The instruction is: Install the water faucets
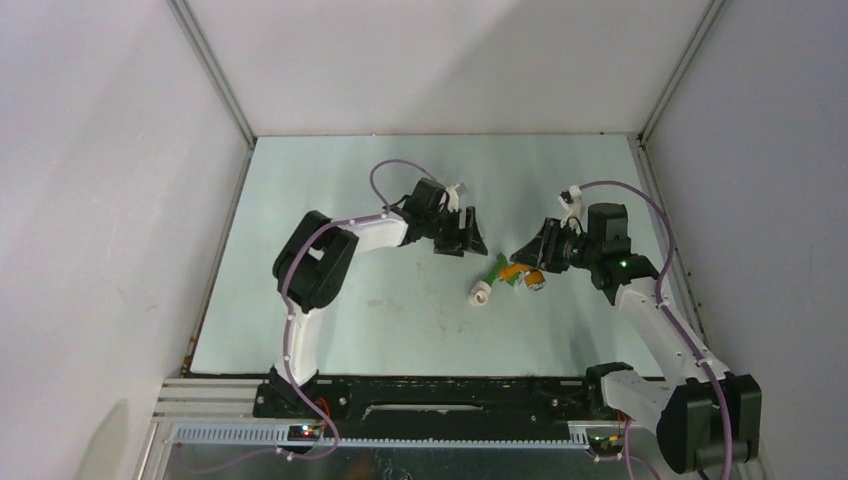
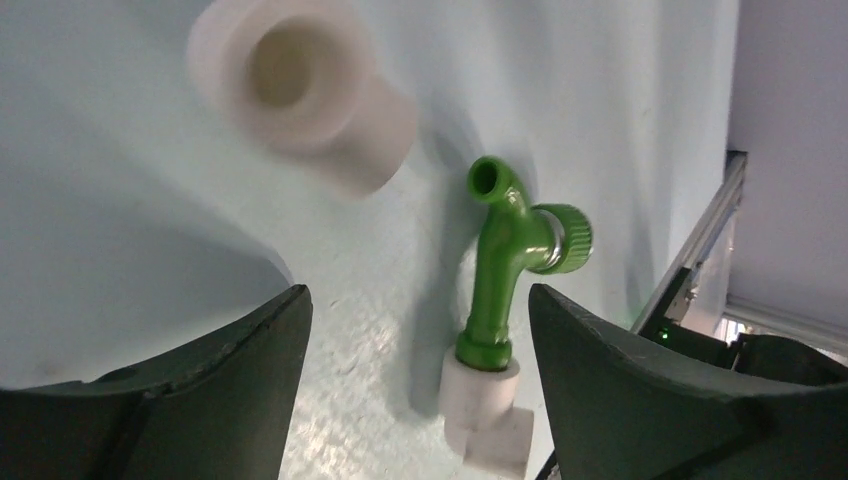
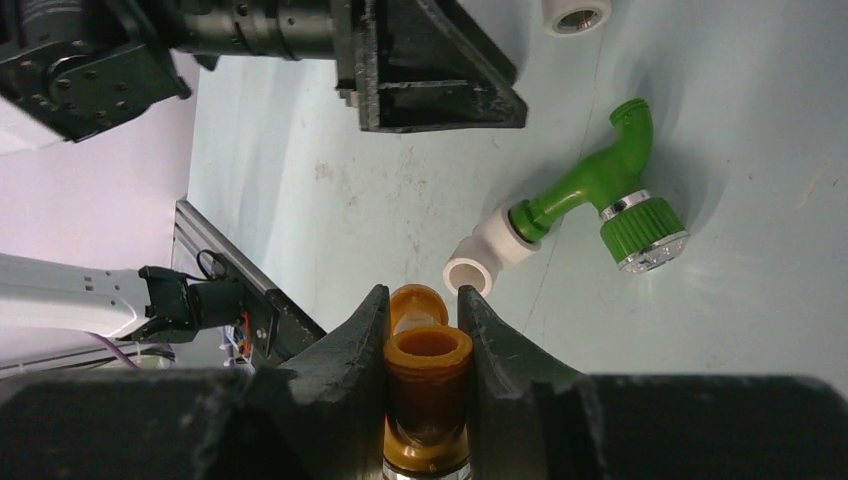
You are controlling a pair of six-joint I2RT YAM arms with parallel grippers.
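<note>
A green faucet [image 3: 590, 185] lies on the table with a white elbow fitting [image 3: 485, 255] on its end. A second white fitting lies near my left gripper [image 1: 462, 240], which hangs over it with fingers apart and nothing between them; the top view mostly hides that fitting, and the right wrist view shows it [image 3: 575, 15] at the top edge. My right gripper [image 1: 535, 255] is shut on an orange faucet [image 3: 428, 390], held just right of the green one.
The pale table [image 1: 370, 330] is clear around the parts. A frame rail [image 1: 656, 200] and walls border it. Both arms are close together near the middle.
</note>
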